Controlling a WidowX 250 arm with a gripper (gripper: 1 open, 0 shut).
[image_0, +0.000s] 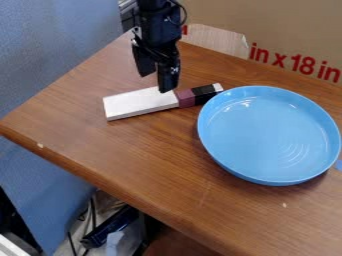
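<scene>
My black gripper (156, 68) hangs at the upper middle of the view, its fingers pointing down just above a long bar on the wooden table. The bar has a white part (134, 103), a dark red part and a black end toward the right. The gripper's fingers look spread apart, with nothing visible between them. A light blue plate (269, 135) lies to the right of the bar.
The wooden table (120, 155) is clear at the front and left. A cardboard sheet (281, 30) with red print stands behind it. Blue padding (40, 70) borders the left edge, and cables lie below at the lower left.
</scene>
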